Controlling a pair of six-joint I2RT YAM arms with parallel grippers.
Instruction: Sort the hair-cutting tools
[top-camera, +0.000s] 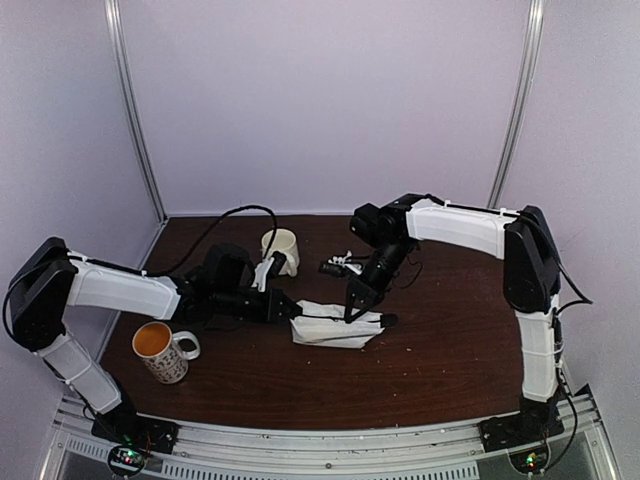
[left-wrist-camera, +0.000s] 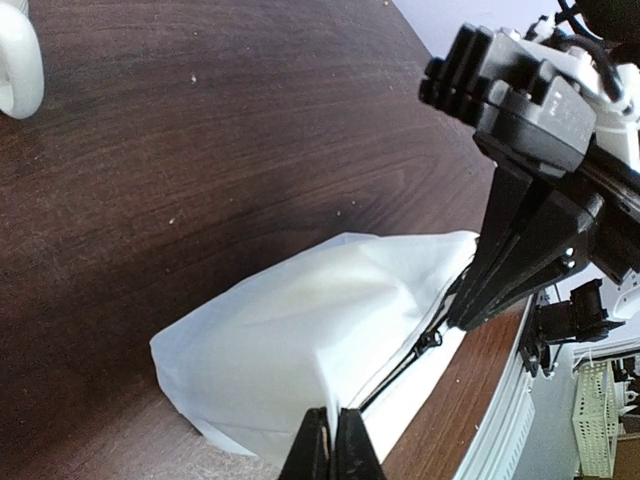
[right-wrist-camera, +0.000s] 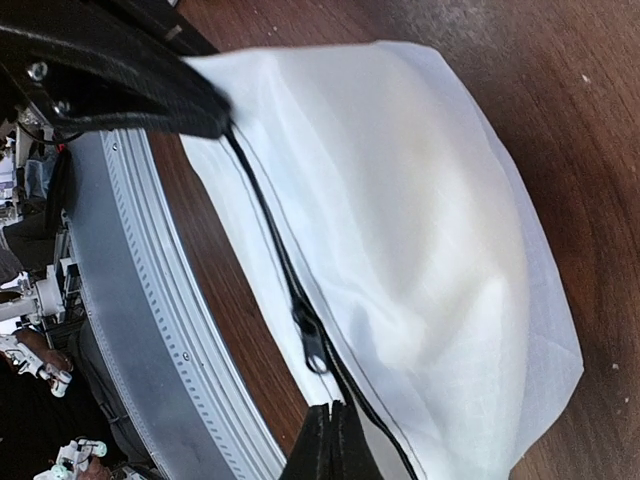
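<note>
A white fabric pouch (top-camera: 335, 335) with a black zipper lies mid-table; its zipper pull (right-wrist-camera: 310, 335) shows in both wrist views. My left gripper is shut at the pouch's near end in its view, with a fold of white fabric running into its fingertips. My right gripper is shut over the zipper line, along from the pull; whether it pinches anything thin is hard to tell. No hair cutting tools are visible; whether any are inside the pouch cannot be seen.
A patterned mug (top-camera: 168, 365) with orange interior stands front left. A white mug (top-camera: 287, 255) stands behind my left arm. The table's front right (top-camera: 460, 370) is clear. Both arms reach over the middle.
</note>
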